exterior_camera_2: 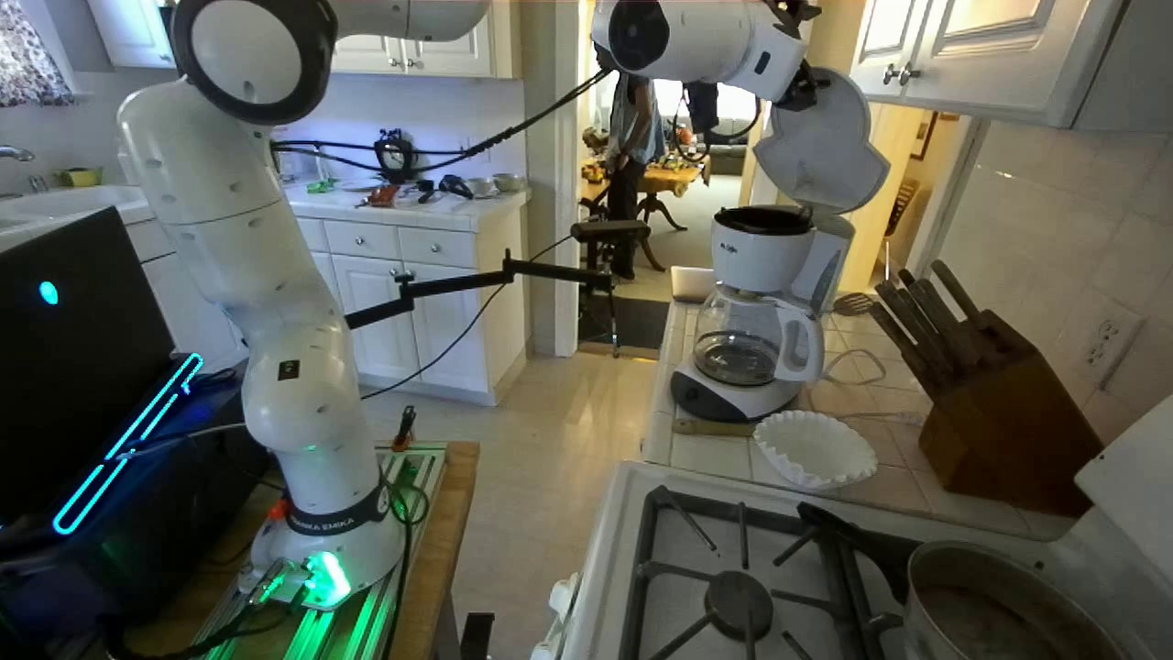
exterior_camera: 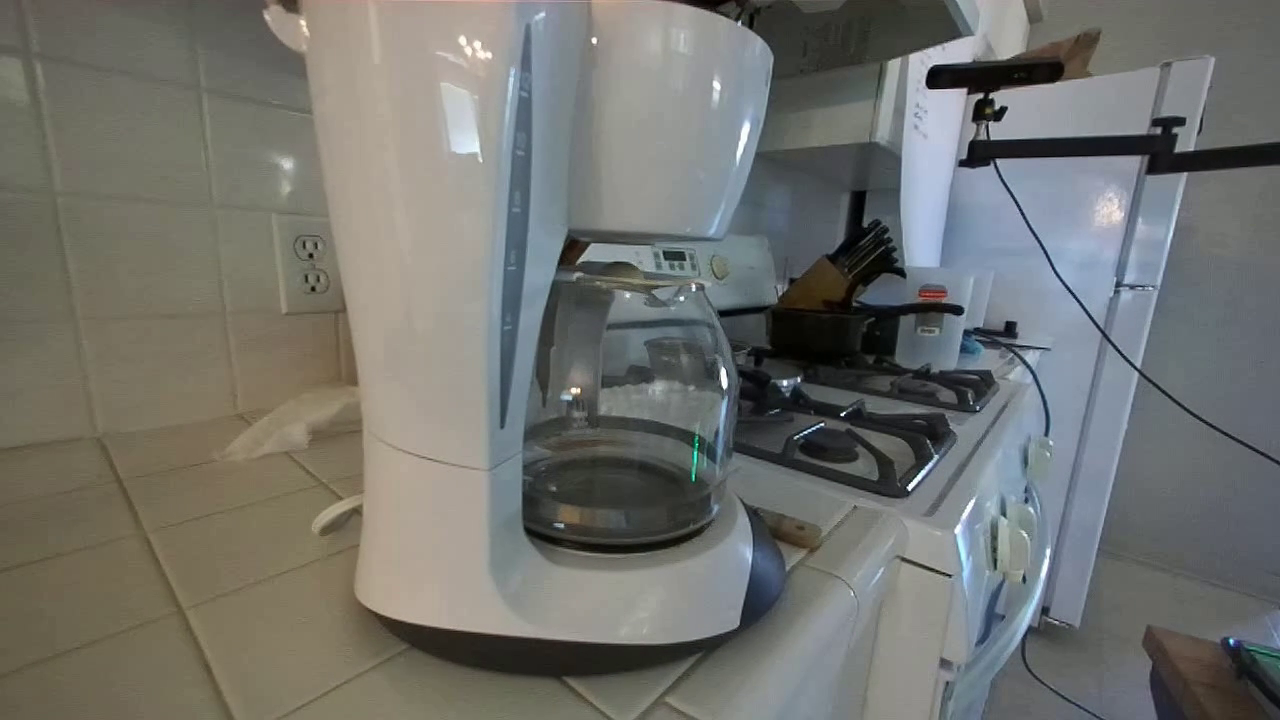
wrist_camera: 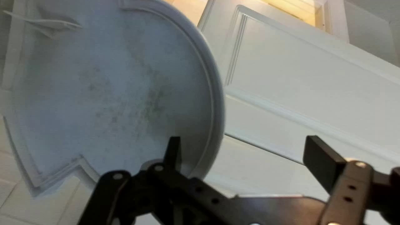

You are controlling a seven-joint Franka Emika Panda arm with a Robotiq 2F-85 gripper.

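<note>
A white coffee maker (exterior_camera_2: 759,255) stands on the tiled counter with its lid (exterior_camera_2: 830,143) raised. Its glass carafe (exterior_camera: 630,420) sits on the base, with a little dark liquid or shadow at the bottom. In the wrist view the underside of the lid (wrist_camera: 112,86) fills the left half. My gripper is open; its left finger (wrist_camera: 173,152) overlaps the lid's rounded edge in that view, while the right finger (wrist_camera: 324,161) stands clear of it. Whether the left finger touches the lid I cannot tell. From the side, the gripper (exterior_camera_2: 808,93) is up by the lid's top edge.
A white paper filter stack (exterior_camera_2: 816,449) lies on the counter before the coffee maker. The knife block (exterior_camera_2: 1001,407), stove grate (exterior_camera_2: 737,599) and a pot (exterior_camera_2: 995,610) are nearby. Overhead hangs a white cabinet (exterior_camera_2: 979,55), close to the arm.
</note>
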